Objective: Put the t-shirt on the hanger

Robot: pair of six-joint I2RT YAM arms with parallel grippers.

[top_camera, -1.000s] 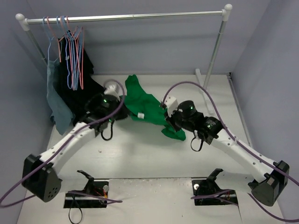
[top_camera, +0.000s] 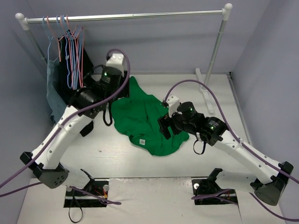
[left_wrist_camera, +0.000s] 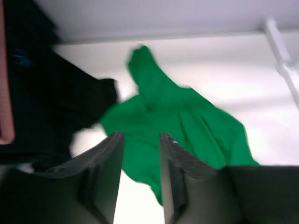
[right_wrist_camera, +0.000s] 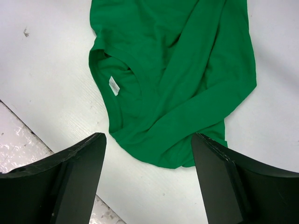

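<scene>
The green t shirt (top_camera: 147, 119) lies loosely spread on the white table, its small white label (right_wrist_camera: 114, 86) near the front hem. Blue and pink hangers (top_camera: 74, 56) hang bunched at the rail's left end. Raised above the shirt's back left part, close to these hangers, is my left gripper, part open with nothing between its fingers. My right gripper hovers over the shirt's right front part, fingers wide apart and empty. One pink hanger's edge (left_wrist_camera: 5, 93) shows at the left of the left wrist view.
Overhead runs a white rail (top_camera: 140, 16) on two posts. Dark garments (left_wrist_camera: 42, 93) and a grey-blue one (top_camera: 55, 88) hang at the left, partly behind my left arm. The table's right side (top_camera: 224, 98) is free beyond the rail's foot (top_camera: 205, 93).
The shirt's front portion has spread toward the table's front edge. My left gripper rose up and back toward the hangers, away from the shirt. The right arm hardly moved.
</scene>
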